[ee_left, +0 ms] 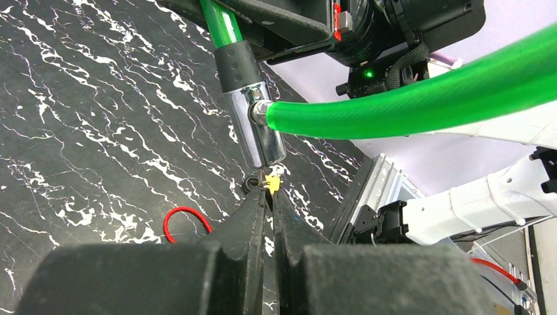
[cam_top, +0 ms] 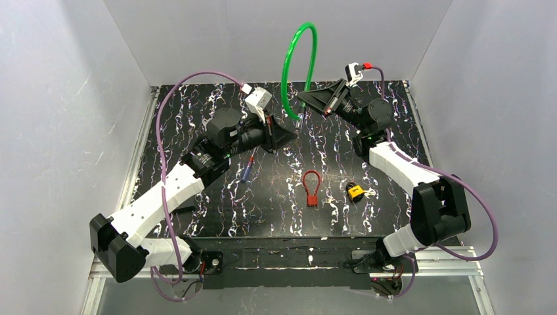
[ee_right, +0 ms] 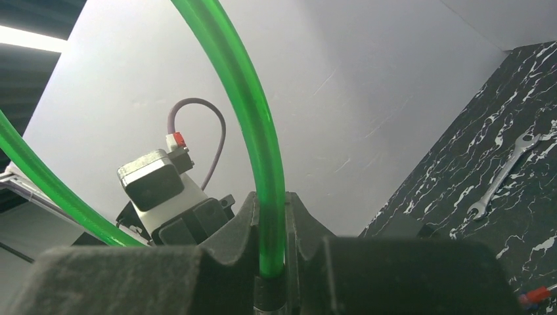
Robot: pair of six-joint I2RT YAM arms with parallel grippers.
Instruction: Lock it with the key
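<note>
A green cable lock (cam_top: 288, 65) arches high between the arms. My right gripper is shut on the lock's green cable near its black collar (ee_left: 238, 67). Below that collar, the chrome lock cylinder (ee_left: 255, 128) hangs tilted, the cable's other end joined to its side. A thin piece, seemingly the key (ee_left: 261, 176), sticks out of the cylinder's lower end towards my left fingertips. My left gripper is shut just below it. Whether the fingers grip this thin piece is too small to tell.
On the marbled table lie a red cable loop (cam_top: 312, 189), a small yellow object (cam_top: 355, 192) and a blue-handled screwdriver (cam_top: 247, 172). A wrench (ee_right: 504, 176) shows in the right wrist view. The table's front middle has the red cable loop and the yellow object on it.
</note>
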